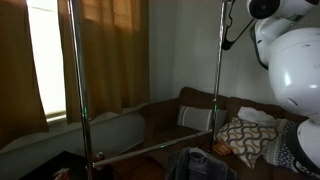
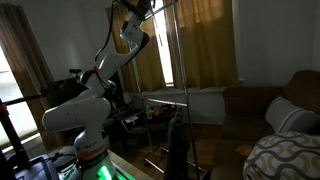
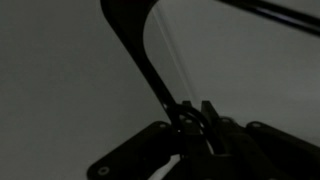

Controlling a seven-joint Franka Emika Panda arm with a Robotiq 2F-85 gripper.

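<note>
A dark, thin, curved piece that looks like a clothes hanger [image 3: 146,68] runs up and left from my gripper in the wrist view. The fingers are shut on it near its narrow end. Exterior view 1 shows part of a black hanger [image 1: 232,42] beside the right metal post [image 1: 219,70], high up. My gripper itself is out of that picture. In exterior view 2 the arm [image 2: 132,38] reaches up to the top of the metal rack [image 2: 181,60]; the gripper's details there are too small and dark to tell.
A low crossbar [image 1: 150,152] joins the rack's posts. A dark garment [image 1: 198,165] is low by the rack. Behind stands a brown sofa [image 1: 165,122] with a patterned pillow [image 1: 243,137]. Brown curtains [image 1: 112,55] hang at the window.
</note>
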